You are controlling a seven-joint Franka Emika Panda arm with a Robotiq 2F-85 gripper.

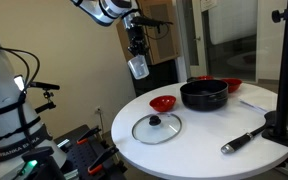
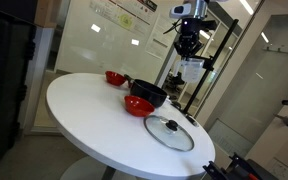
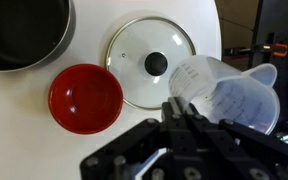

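Observation:
A translucent white cup hangs in the air below my gripper, above the table's left far side. In the wrist view the gripper is shut on the wall of the cup, which is seen tilted with its wide mouth to the right. The same cup shows high at the right in exterior view 2. Below it on the table are a red bowl, a glass lid with a black knob, and a black pot.
The round white table has free room at its front. A black-handled utensil lies near a black post on the right. More red dishes stand behind the pot.

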